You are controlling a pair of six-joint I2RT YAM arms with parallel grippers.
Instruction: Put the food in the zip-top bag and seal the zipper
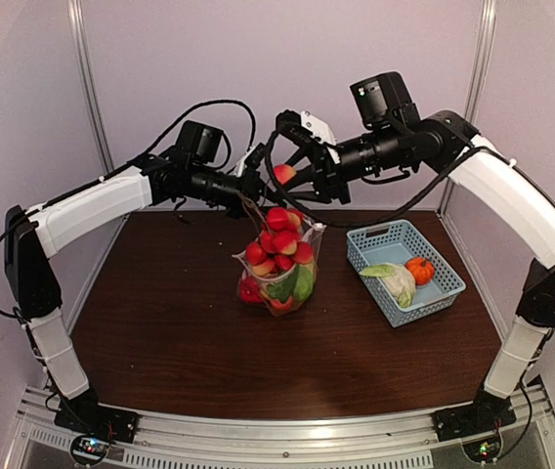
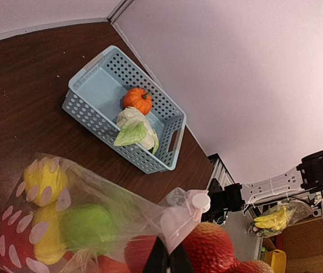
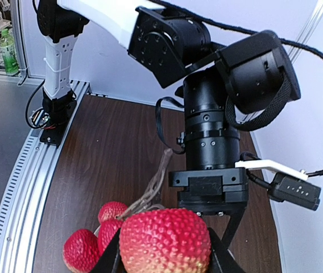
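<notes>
The clear zip top bag (image 1: 277, 278), filled with red, yellow and green produce, hangs at the middle of the table. My left gripper is shut on the bag's rim, which bunches up between its fingers in the left wrist view. Just above the bag's mouth, my right gripper is shut on a red apple-like fruit (image 1: 284, 173), which fills the bottom of the right wrist view.
A light blue basket (image 1: 365, 244) at the table's right holds a cabbage (image 1: 400, 285) and an orange pumpkin (image 1: 419, 269). The table's left and front are clear.
</notes>
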